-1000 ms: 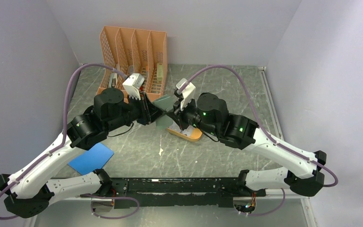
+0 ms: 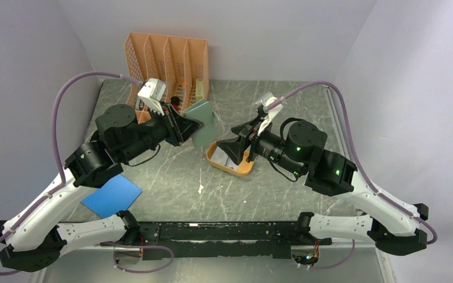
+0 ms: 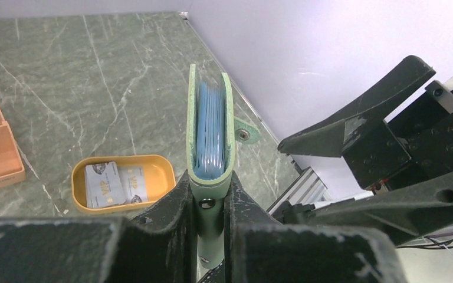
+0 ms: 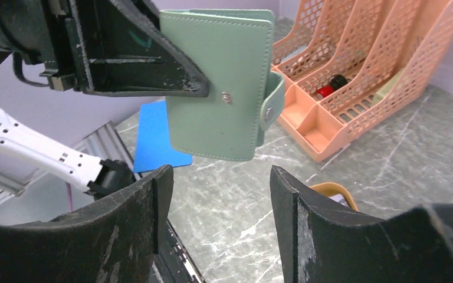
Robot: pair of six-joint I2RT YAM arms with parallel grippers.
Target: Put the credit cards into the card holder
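Observation:
A pale green card holder (image 3: 229,147) stands upright with my left gripper shut on its lower end. Its flap with a metal snap (image 3: 243,134) hangs unfastened on one side, and bluish clear sleeves (image 3: 210,132) show inside the gaping cover. My right gripper is open and empty, apart from the holder and to its right in the top view. Two cards, one white (image 3: 104,184) and one marked VIP (image 3: 133,184), lie in the small orange tray (image 3: 164,177) on the table below.
An orange divided rack (image 2: 171,53) stands at the back left, with several items in its slots. On the left front of the table lies a blue sheet (image 2: 113,196). The table's right rear part is clear.
My right gripper was close against the holder with its fingers nearer together; it has opened and drawn away to the right. The left gripper has shifted slightly left and back with the holder.

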